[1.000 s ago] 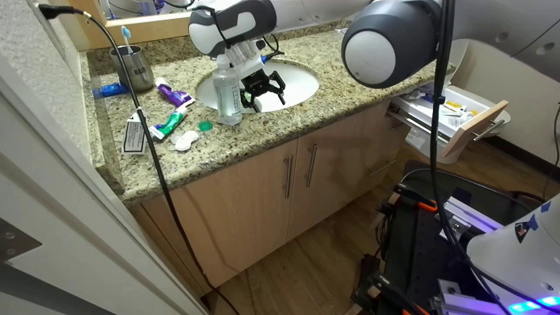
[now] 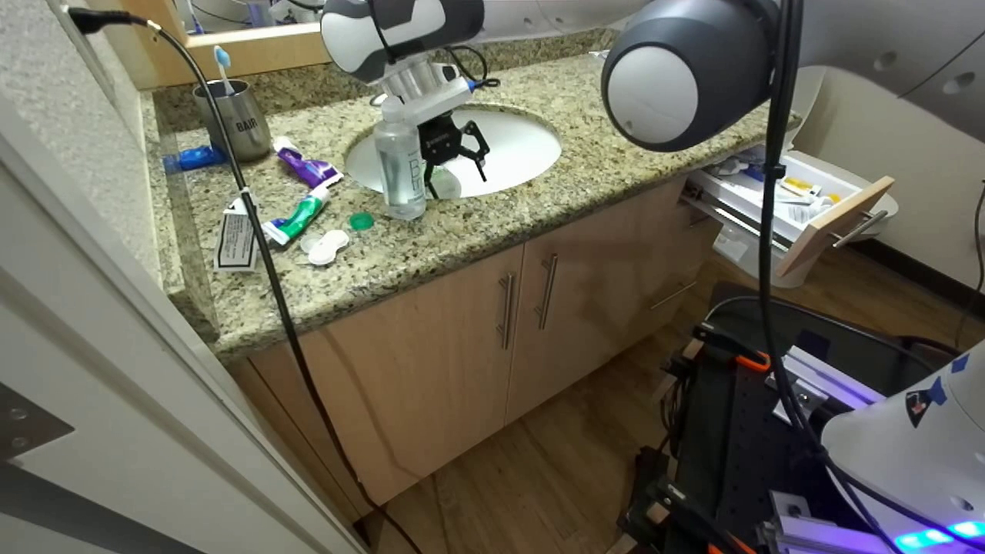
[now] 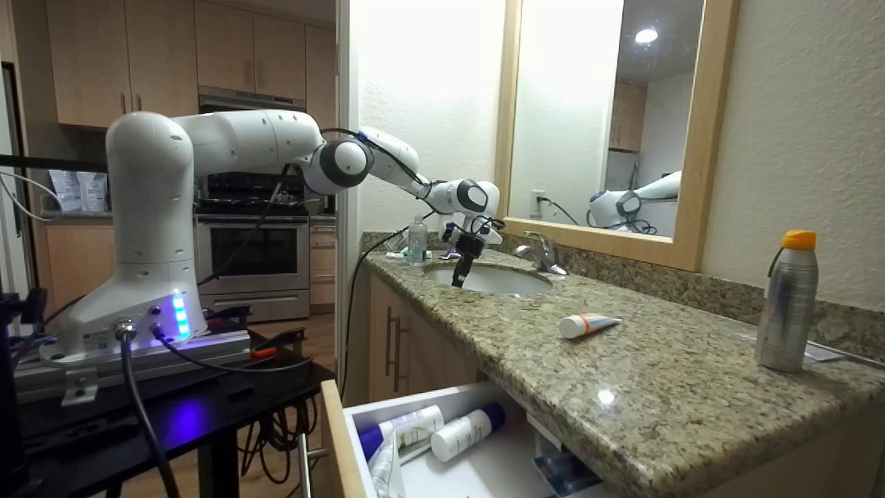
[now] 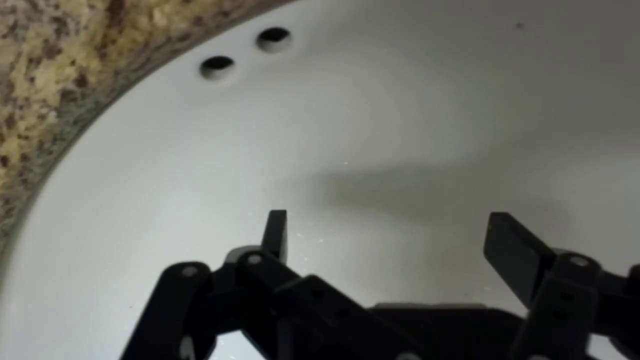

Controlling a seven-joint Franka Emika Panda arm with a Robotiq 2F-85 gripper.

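Note:
My gripper (image 2: 457,175) hangs over the white sink basin (image 2: 517,152), its fingers apart and nothing between them. The wrist view shows its two black fingers (image 4: 519,255) spread wide above the bare basin (image 4: 150,180), with two overflow holes (image 4: 216,67) near the rim. A clear bottle (image 2: 401,166) stands upright on the counter at the sink's near left edge, in front of part of the gripper in the first exterior view. Behind the bottle and low in the basin is a pale greenish patch that I cannot identify.
Toothpaste tubes (image 2: 302,214), a green cap (image 2: 361,221) and a metal cup (image 2: 236,125) with a toothbrush sit left of the sink. The faucet (image 3: 543,252) rises behind it. An open drawer (image 3: 464,452) holds bottles. Right of the sink, the counter is mostly clear.
The gripper and wrist have shifted slightly left in the first exterior view, and the gripper has turned and tilted. The bottle and other counter items have not moved.

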